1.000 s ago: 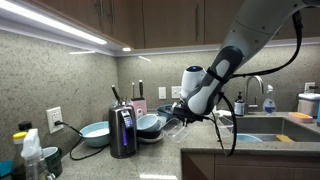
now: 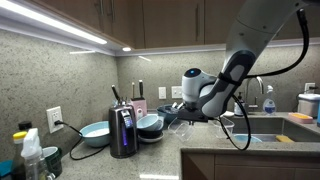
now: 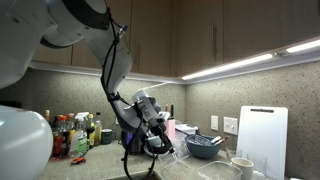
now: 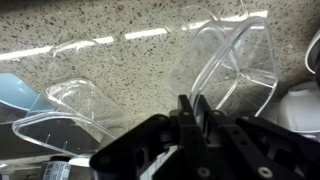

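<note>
In the wrist view my gripper is shut on the rim of a clear plastic cup (image 4: 222,75). The cup's see-through wall spreads over the speckled counter between and beyond the dark fingertips. A second clear container (image 4: 75,100) shows at the lower left of that view, apart from the fingers. From the first exterior side, the gripper (image 2: 183,121) is low over the counter near the bowls, and the held cup is only a faint outline. The arm partly hides the gripper in the second exterior view.
A black toaster-like appliance (image 2: 123,131) and blue bowls (image 2: 96,132) stand to the left. A dark blue bowl (image 3: 204,146) and white mug (image 3: 243,167) are near the wall. The sink (image 2: 275,127) lies right; the front counter is partly clear.
The arm has changed pose over the last second: its upper links have shifted right and the hand has tilted. The clear cup stays at the gripper, its outline now less tilted.
</note>
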